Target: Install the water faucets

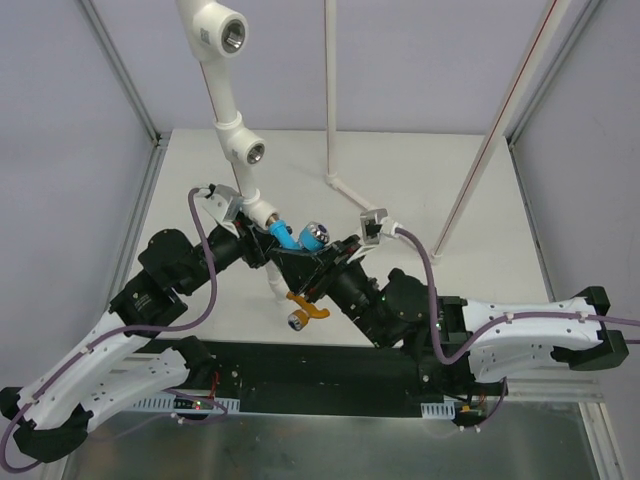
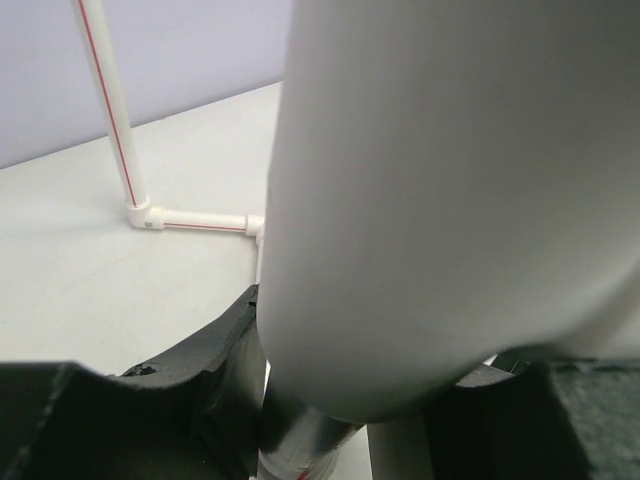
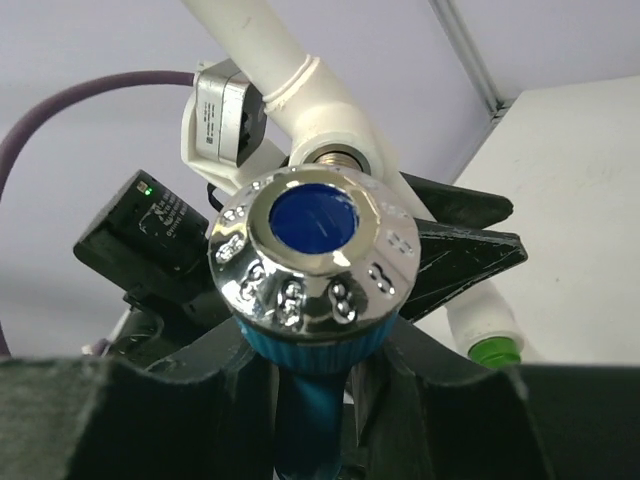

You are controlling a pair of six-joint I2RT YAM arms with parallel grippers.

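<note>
A blue faucet [image 1: 283, 233] with a chrome knob [image 3: 315, 250] sits at a side socket of the upright white pipe [image 1: 247, 178]. Some brass thread [image 3: 340, 158] shows between the knob and the socket in the right wrist view. My left gripper [image 1: 262, 243] is shut on the pipe, which fills much of the left wrist view. Around the faucet's blue body stand the dark fingers [image 3: 245, 405] of my right gripper; whether they press on it is unclear. Below the grippers, an orange faucet [image 1: 308, 308] protrudes from the pipe's lower part.
Higher up, the pipe has open sockets [image 1: 232, 37]. A green part [image 3: 495, 350] shows low in the right wrist view. Thin white pipes [image 1: 331, 90] rise behind, over the pale board [image 1: 400, 165]. The two grippers are crowded together at the faucet.
</note>
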